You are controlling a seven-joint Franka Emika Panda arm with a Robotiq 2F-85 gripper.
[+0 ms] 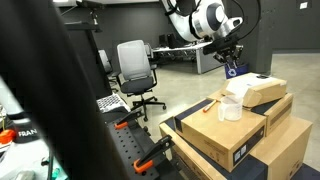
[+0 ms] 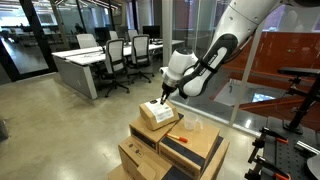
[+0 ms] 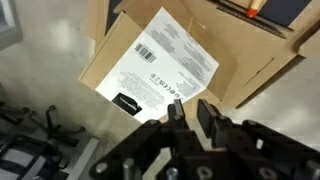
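My gripper stands open in the wrist view, nothing between its two fingers. Below it lies a cardboard box with a white printed label (image 3: 165, 65) bearing a barcode and a black patch. In exterior view 1 the white arm reaches in from behind, and its gripper (image 1: 230, 56) hangs above and behind the small box (image 1: 262, 92). Exterior view 2 shows the gripper (image 2: 160, 92) over the same small box (image 2: 157, 113), apart from it. An orange stick-like item (image 1: 209, 105) lies on the large cardboard box (image 1: 220, 127).
A clear container (image 1: 231, 106) stands on the large box beside the small one. More cardboard boxes (image 1: 285, 150) support it. A dark frame fills the left of exterior view 1. Office chairs (image 1: 135, 65) stand farther back, with open floor around.
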